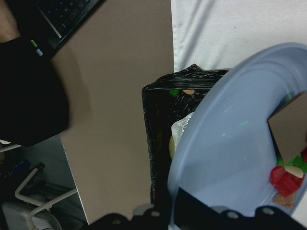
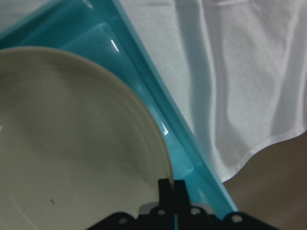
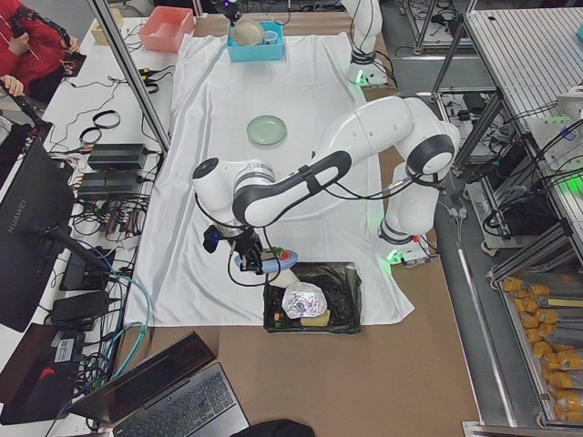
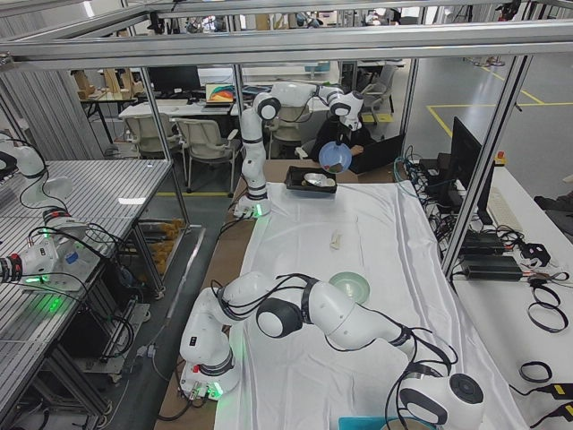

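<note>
A blue plate (image 1: 225, 139) with food-like pieces and a brown card is held raised by my left gripper, shut on its rim, tilted beside and partly over a black-lined bin (image 3: 346, 305). Foil (image 3: 305, 299) and other waste lie in the bin. In the right wrist view my right gripper is at the rim of a cream plate (image 2: 72, 148) inside a blue tray (image 2: 192, 148); it looks shut on that rim.
A green plate (image 3: 267, 129) lies mid-cloth. A laptop (image 3: 191, 401) sits at the near edge, with a person close by. The white cloth (image 3: 219, 100) is otherwise mostly clear.
</note>
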